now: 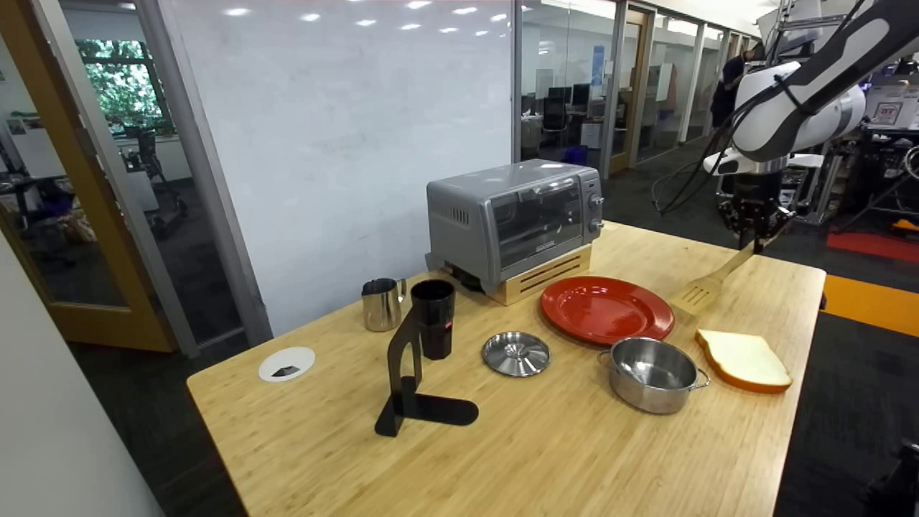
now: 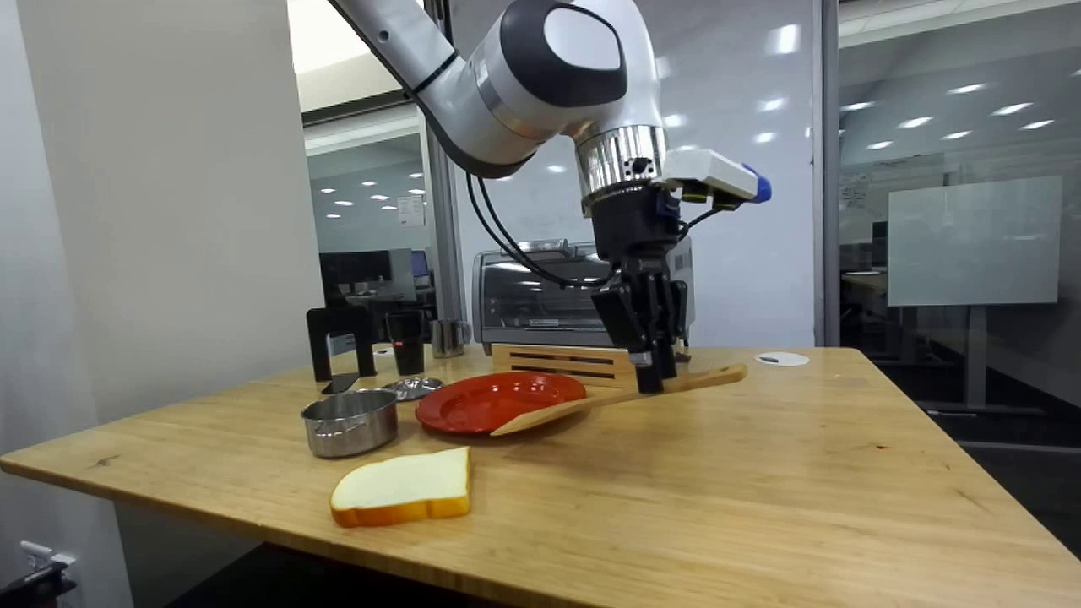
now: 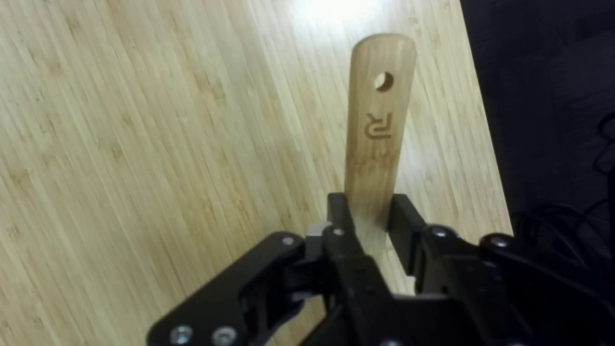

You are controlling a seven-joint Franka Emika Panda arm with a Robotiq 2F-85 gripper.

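A slotted wooden spatula (image 1: 701, 296) slants down from my gripper (image 1: 754, 245), its slotted blade low near the right side of the red plate. In the wrist view my gripper is shut on the handle, with one of its fingers (image 3: 340, 216) on each side. The handle's end (image 3: 381, 60), with a hole and a carved mark, sticks out past the fingertips. From the second exterior view the spatula (image 2: 608, 400) tilts blade-down above the table; whether its tip touches the wood is unclear.
A bread slice (image 1: 746, 360), steel pot (image 1: 655, 389), red plate (image 1: 594, 320) and lid (image 1: 517, 353) sit close by. Behind the plate stands a toaster oven (image 1: 517, 215). The black stand (image 1: 439, 408), black cup (image 1: 435, 327) and steel pitcher (image 1: 380, 309) are farther left. Open table (image 2: 811, 486) shows at right.
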